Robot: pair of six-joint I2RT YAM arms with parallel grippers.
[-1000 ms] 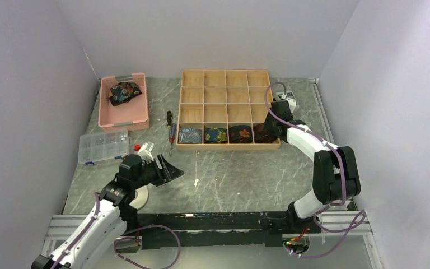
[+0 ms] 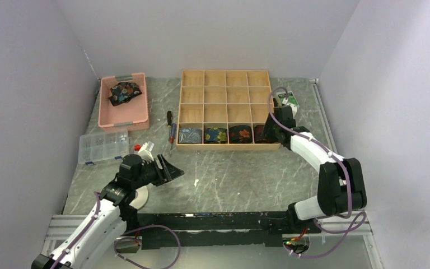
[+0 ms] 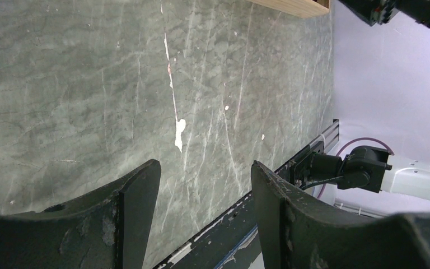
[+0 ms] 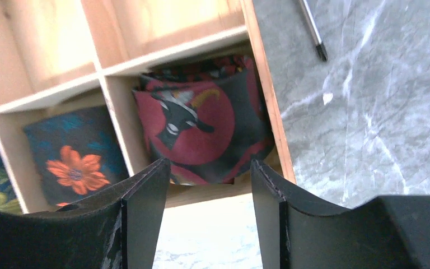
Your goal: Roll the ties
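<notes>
A dark red and black rolled tie (image 4: 201, 126) lies in the front right compartment of the wooden divided box (image 2: 228, 147). Over that corner hangs my right gripper, its fingers apart and nothing held between them. The front row also holds a dark tie with orange flowers (image 2: 240, 134), a blue and yellow one (image 2: 215, 135) and a grey one (image 2: 190, 135). At the back left, the pink basket (image 2: 103, 112) contains another dark floral tie (image 2: 124, 92). My left gripper is open above bare table at the front left, clear of every tie.
Two screwdrivers (image 2: 169, 119) lie along the box's left side. A clear plastic case (image 2: 103, 147) sits in front of the basket. A screwdriver (image 4: 313, 31) rests right of the box. The table (image 2: 229, 179) ahead of the box is bare.
My right arm has shifted slightly to the right and toward the front, near the box's right side. The left arm and the ties look the same.
</notes>
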